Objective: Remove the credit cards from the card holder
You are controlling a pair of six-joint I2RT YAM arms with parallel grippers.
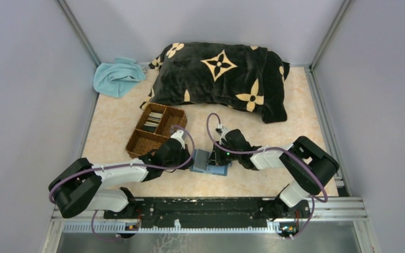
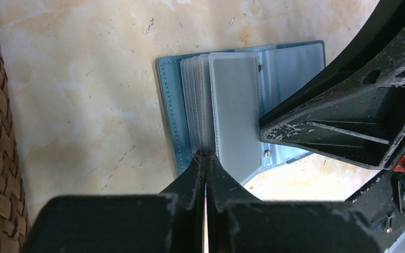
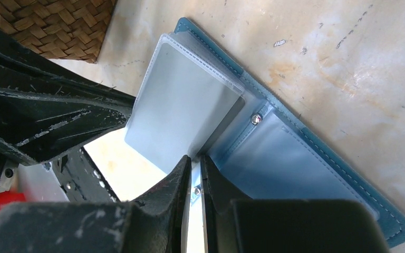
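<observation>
An opened blue card holder (image 1: 217, 170) lies on the table between my two grippers. Its clear sleeves (image 2: 236, 105) are stacked toward the left cover, and the top one looks empty in both wrist views. My left gripper is shut, with its tips at the sleeve edges; whether a thin sleeve is caught between them is hard to see. My right gripper is slightly open, a narrow gap showing between its fingertips. It sits at the top sleeve's edge, near the holder's snap spine (image 3: 256, 119). No card shows between its fingers.
A wicker basket (image 1: 175, 120) with compartments stands up and left of the holder, close to the left arm; cards (image 1: 152, 122) stand in one compartment. A dark patterned cushion (image 1: 219, 79) fills the back, and a teal cloth (image 1: 118, 77) lies at back left. The table's right side is clear.
</observation>
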